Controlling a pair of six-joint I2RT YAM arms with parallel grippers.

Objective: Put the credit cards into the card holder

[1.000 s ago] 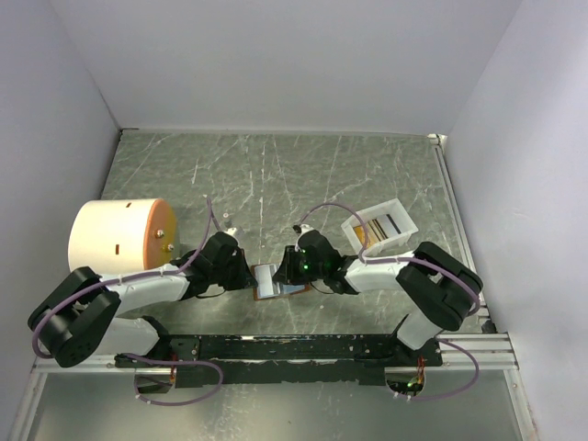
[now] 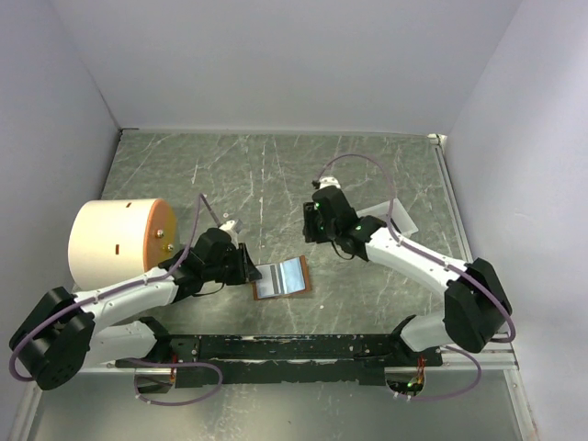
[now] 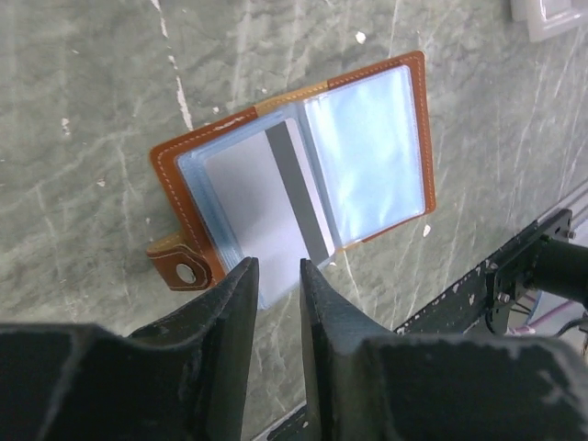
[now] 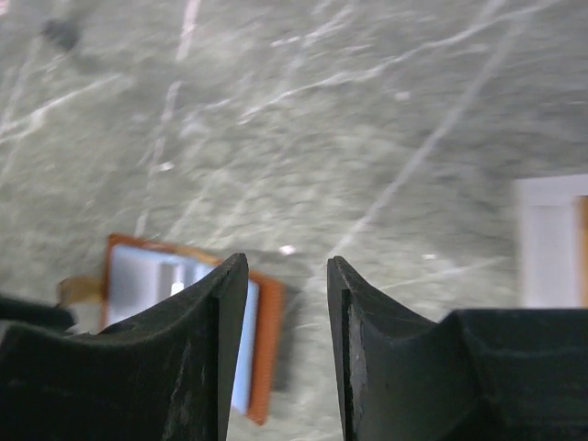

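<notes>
The brown card holder [image 2: 307, 276] lies opened flat on the table. In the left wrist view, a white card [image 3: 246, 188] with a black stripe appears to sit in its left clear sleeve; the right sleeve [image 3: 367, 147] looks empty. My left gripper is slightly open, nothing between its fingers, near the holder's left edge. Away from the holder, behind and right of it, my right gripper [image 2: 310, 223] is open and empty above the table. The white tray [image 4: 548, 243] shows at the right wrist view's edge with a gold-coloured card [image 4: 583, 250] partly visible.
A cream cylindrical box [image 2: 110, 243] with a wooden end stands at the far left. My right arm [image 2: 404, 253] hides much of the tray in the top view. The table's back and centre are clear.
My right gripper has risen off the card holder and moved back and slightly to the right, its arm now covering part of the tray. The left gripper has shifted only slightly.
</notes>
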